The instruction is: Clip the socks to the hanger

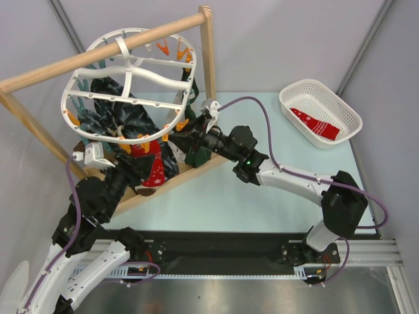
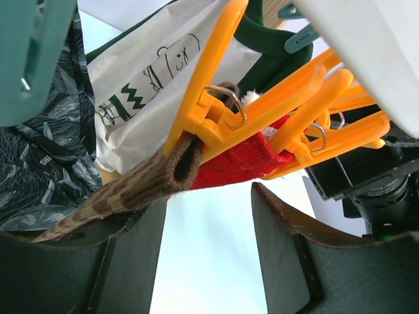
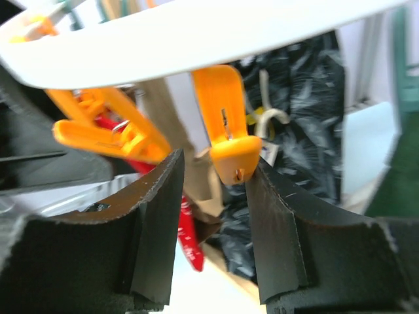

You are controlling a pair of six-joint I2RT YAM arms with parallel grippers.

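Note:
The round white hanger [image 1: 65, 101] hangs from a wooden frame, carrying dark, green, white and red socks. A red sock [image 1: 157, 171] with white marks hangs from its front edge. In the left wrist view, orange clips [image 2: 213, 127] grip a brown patterned sock [image 2: 124, 196] and red fabric. My left gripper is open below them, its gap empty, the brown sock passing near one finger. My right gripper is partly open around an empty orange clip [image 3: 226, 111] under the rim; a gap shows on one side. Another red sock [image 1: 317, 124] lies in the basket.
The white basket [image 1: 355, 121] stands at the back right. A wooden beam [image 1: 105, 50] crosses above the hanger, with a post [image 1: 207, 59] behind my right gripper. The table [image 1: 262, 203] is clear in the middle. Both grippers are close together at the hanger's front edge.

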